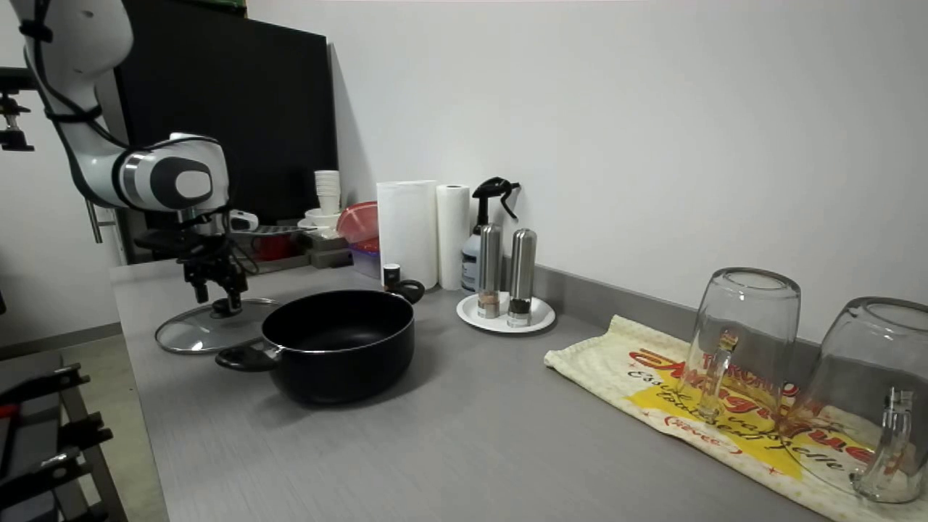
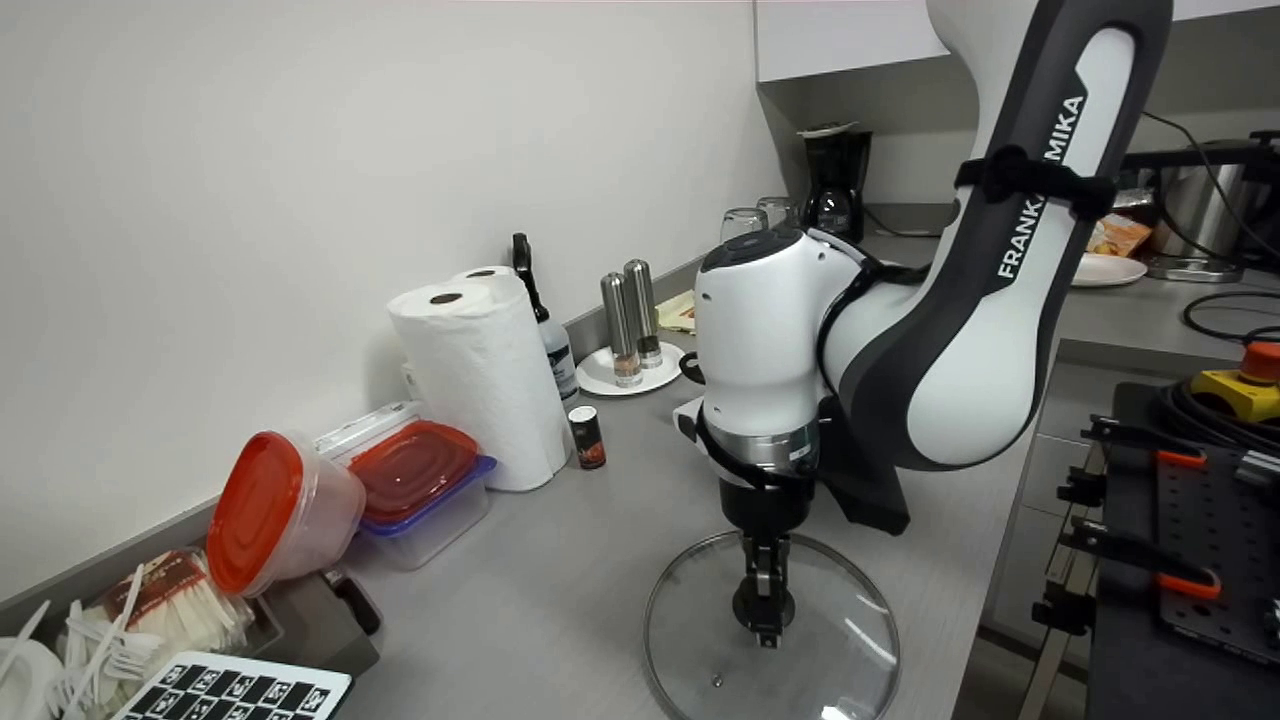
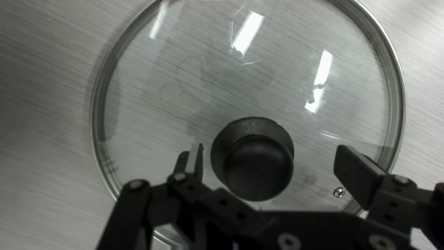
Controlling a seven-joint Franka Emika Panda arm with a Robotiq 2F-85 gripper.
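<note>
A round glass lid (image 3: 166, 96) with a metal rim lies flat on the counter. Its black knob (image 3: 258, 166) shows between my two fingers in the wrist view, with a gap on either side. My gripper is open above the lid and holds nothing. From exterior view 1, the gripper (image 1: 217, 296) hangs low over the knob, to the left of an uncovered black pot (image 1: 344, 374). The pot looks empty as far as its inside shows. In exterior view 2 the arm hides the pot almost wholly, while the lid (image 2: 696, 648) is partly visible.
Paper towel rolls (image 1: 407, 235), a spray bottle (image 1: 470, 261) and a white plate (image 1: 470, 315) bearing two steel grinders stand along the wall. Two glass mugs (image 1: 739, 348) rest upside down on a cloth (image 1: 600, 357). The counter in front of the pot is bare.
</note>
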